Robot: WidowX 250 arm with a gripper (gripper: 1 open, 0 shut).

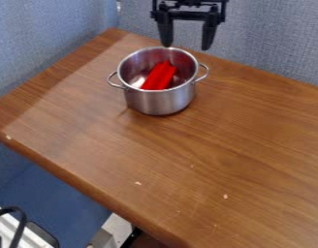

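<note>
A steel pot [158, 97] with two side handles stands on the wooden table toward the back left. A red object [159, 76] lies inside it. My black gripper [188, 44] hangs above and just behind the pot at the top of the view, its two fingers spread wide apart with nothing between them.
The wooden table [213, 165] is bare around the pot, with wide free room in front and to the right. A blue padded wall is at the left, a grey wall at the back. A white item with a black cable [12, 235] is at the bottom left, off the table.
</note>
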